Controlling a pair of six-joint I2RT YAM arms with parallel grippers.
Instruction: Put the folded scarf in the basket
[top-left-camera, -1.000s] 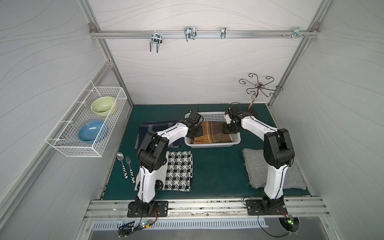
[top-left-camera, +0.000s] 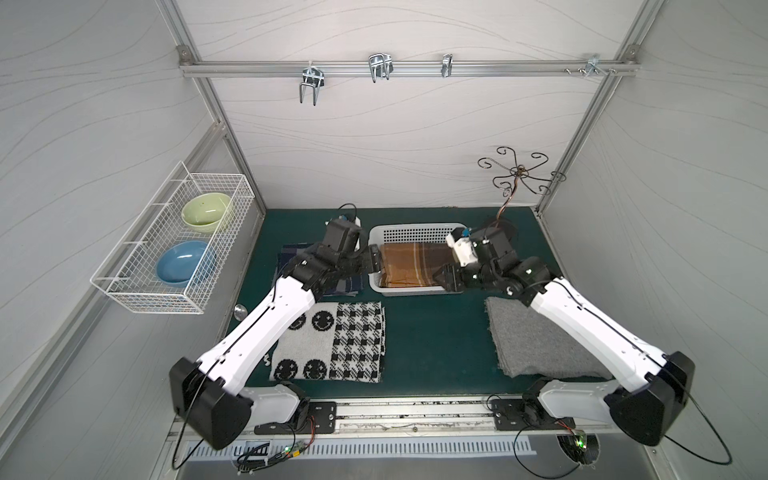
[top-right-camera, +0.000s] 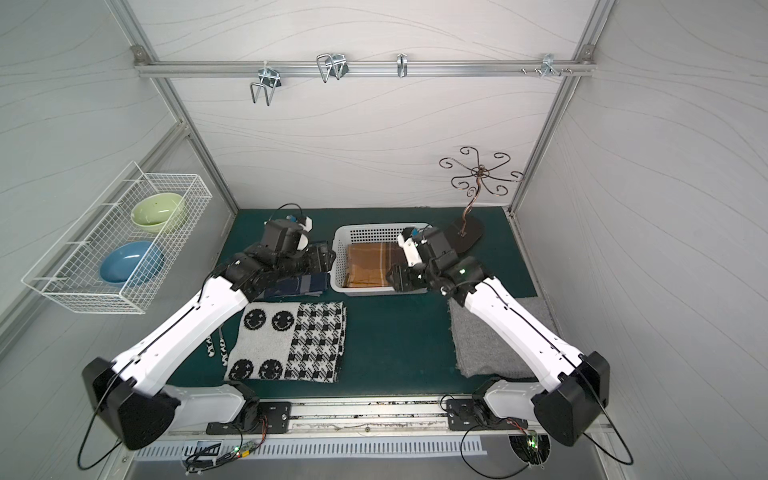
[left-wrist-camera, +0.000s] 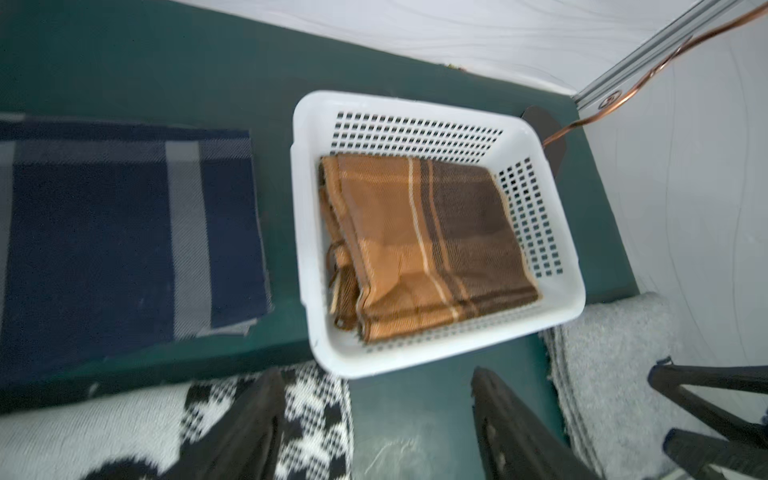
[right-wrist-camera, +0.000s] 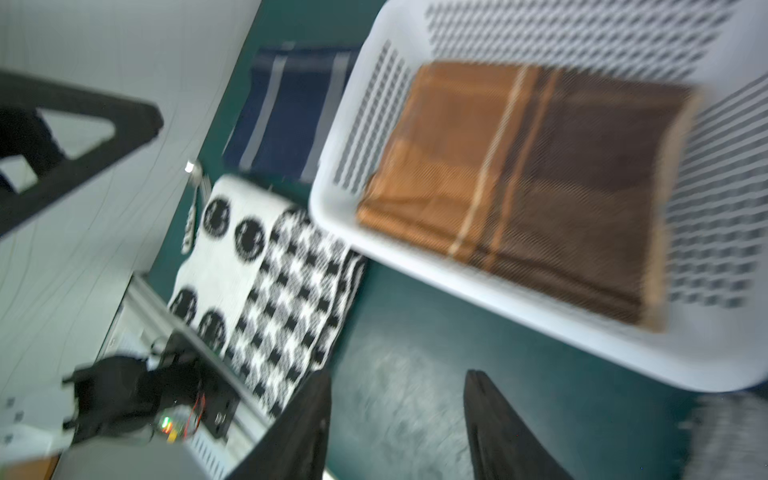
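A white plastic basket (top-left-camera: 414, 292) holds a folded brown and orange plaid scarf (left-wrist-camera: 432, 240), lying fairly flat with a loose bunched edge along its left side in the left wrist view. My left gripper (top-left-camera: 373, 260) is raised above the basket's left end, open, with nothing between its fingers. My right gripper (top-right-camera: 401, 276) hangs above the right-front part of the basket, its fingers apart and empty in the blurred right wrist view.
A navy plaid cloth (left-wrist-camera: 112, 232) lies left of the basket, a black-and-white cloth (top-left-camera: 352, 344) front left, a grey cloth (top-left-camera: 544, 344) front right. A wire stand (top-right-camera: 472, 180) rises back right. The front middle is clear.
Both arms have risen up and back from the basket, toward the cameras; the grippers are now higher above it, and the scarf stays lying inside.
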